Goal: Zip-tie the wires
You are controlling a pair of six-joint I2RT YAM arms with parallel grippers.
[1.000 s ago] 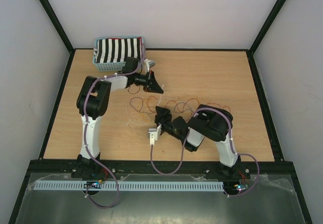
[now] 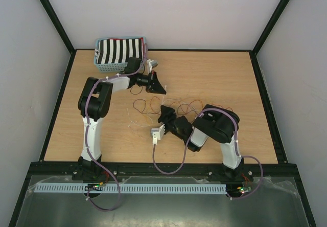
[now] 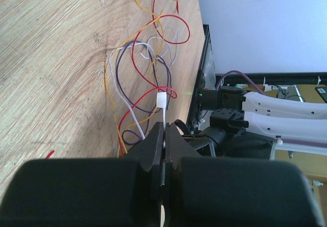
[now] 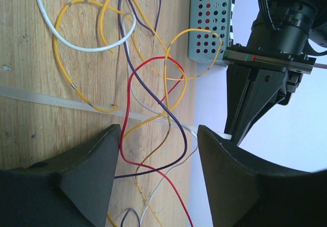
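Tangled red, yellow, purple and white wires [image 2: 140, 104] lie across the middle of the table. My left gripper is shut on the thin clear zip tie [image 3: 164, 112], whose white head points out past the fingertips. My right gripper is low over the wires, its fingers apart, with red, yellow and purple wires crossing between them and the zip tie's strap [image 4: 51, 98] passing behind them. Whether it grips any of these is not visible.
A light blue basket [image 2: 102, 68] with striped cloth stands at the back left. The back right of the table is bare. Both arms reach in from the front edge.
My right arm has shifted slightly toward the right and back in the top view. My left arm looks unchanged.
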